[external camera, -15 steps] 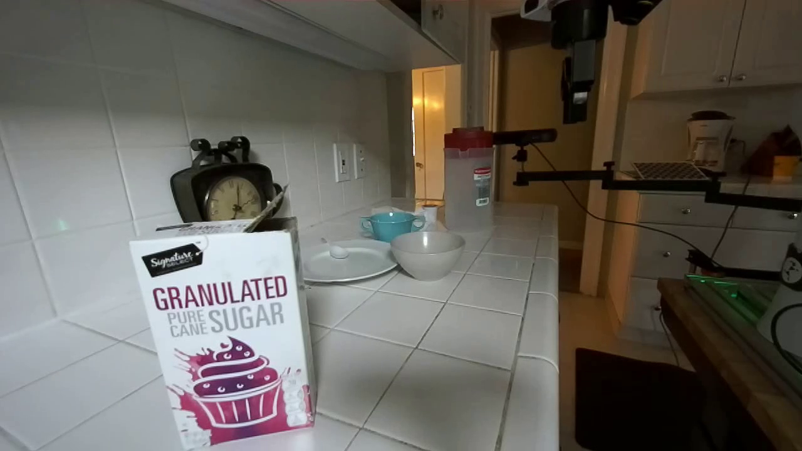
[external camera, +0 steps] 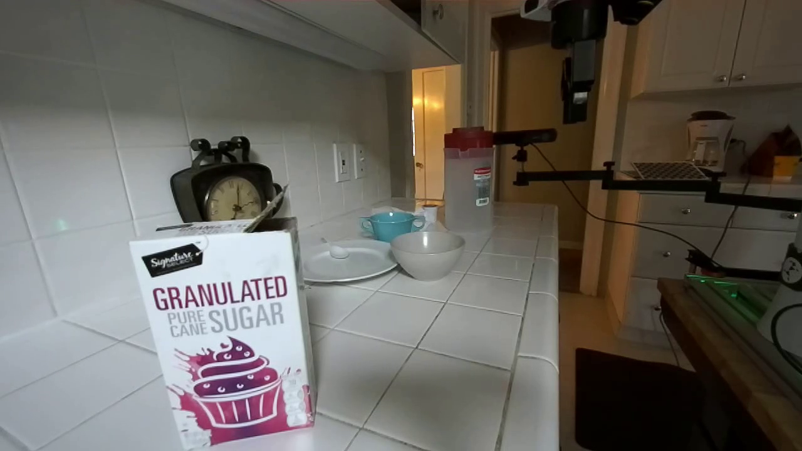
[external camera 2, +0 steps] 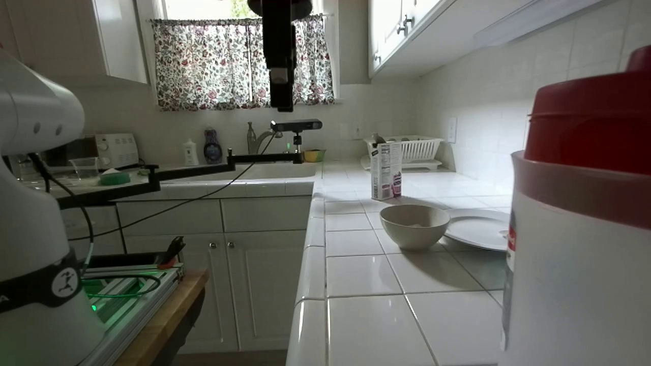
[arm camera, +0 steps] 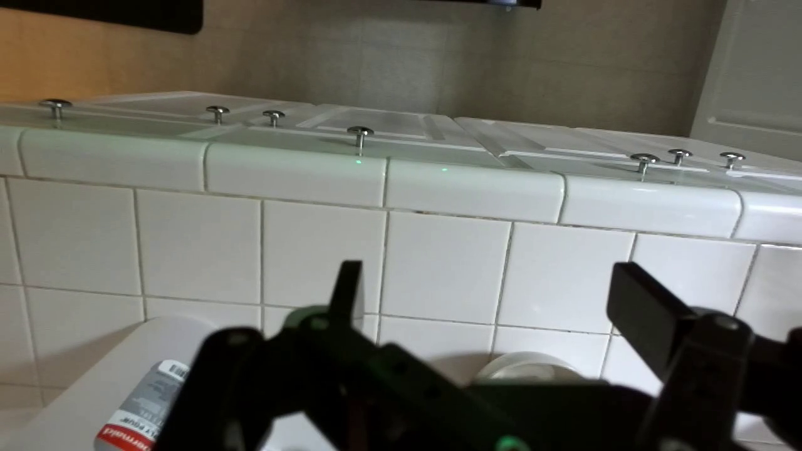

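Note:
High above the counter's open edge hangs my gripper, pointing down and clear of every object. In the wrist view its two dark fingers stand wide apart, with tile and part of the pale bowl showing beyond the gap. On the counter, a pale bowl (external camera: pixel 428 255) sits beside a white plate (external camera: pixel 351 260) that carries a small white spoon-like piece (external camera: pixel 338 252). Behind these is a turquoise two-handled cup (external camera: pixel 392 225). An opened sugar box (external camera: pixel 225 331) stands upright close to the first exterior camera. The clear pitcher with a red lid (external camera: pixel 468 180) is at the far end.
A dark clock-faced scale (external camera: pixel 225 191) stands behind the sugar box by the wall. A camera on a black jointed arm (external camera 2: pixel 296 126) reaches toward the counter's edge. A white dish rack (external camera 2: pixel 415 151) is at the back. Tiles along the front edge are bare.

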